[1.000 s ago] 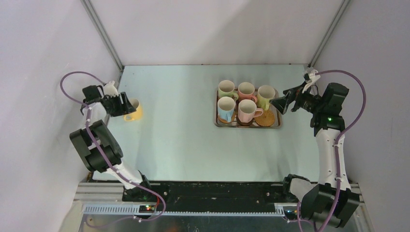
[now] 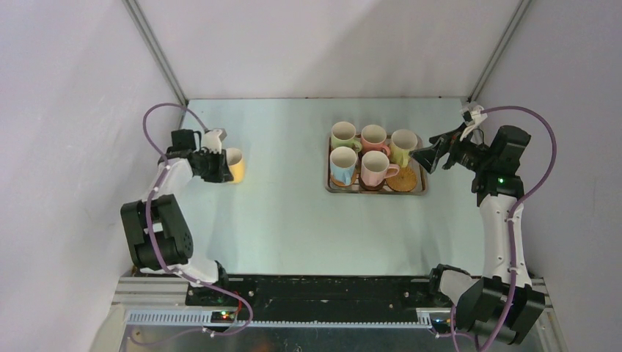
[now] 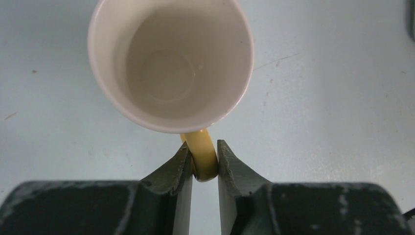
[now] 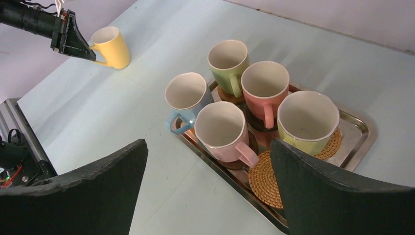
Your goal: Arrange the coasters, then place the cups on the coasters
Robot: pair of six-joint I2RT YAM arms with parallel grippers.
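My left gripper (image 2: 226, 173) is shut on the handle of a yellow cup (image 2: 235, 166) at the table's left side. In the left wrist view the yellow handle (image 3: 203, 159) sits between both fingertips, and the cup's pale empty inside (image 3: 169, 63) faces the camera. The right wrist view shows the yellow cup (image 4: 115, 48) upright; whether its base touches the table I cannot tell. A bare woven coaster (image 2: 401, 180) lies at the tray's front right corner. To the right of the tray, my right gripper (image 2: 423, 150) hangs open and empty, its fingers framing the lower right wrist view.
The metal tray (image 2: 357, 190) carries several cups on coasters: green (image 2: 342, 135), red (image 2: 373, 137), yellow-green (image 2: 403, 145), blue (image 2: 342, 165) and pink (image 2: 375, 169). Between the held cup and the tray the table (image 2: 282, 187) is clear.
My left gripper, beside the yellow cup's handle a second ago, has closed on it. Gripper and cup have since shifted right together. The right arm is practically still.
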